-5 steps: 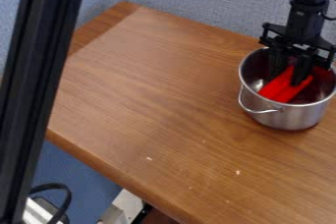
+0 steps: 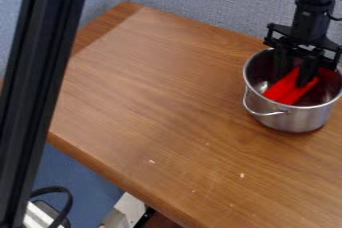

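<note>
A steel pot (image 2: 281, 117) with a wire handle sits at the right side of the wooden table. Inside it lies a red object (image 2: 289, 89), elongated, partly hidden. My black gripper (image 2: 301, 64) reaches down into the pot from above, its fingertips among the red object; it appears shut on it, though the tips are partly hidden.
The wooden table (image 2: 147, 102) is clear on the left and middle. A grey padded wall stands behind it. A dark vertical post (image 2: 34, 62) fills the left edge, with cables below it.
</note>
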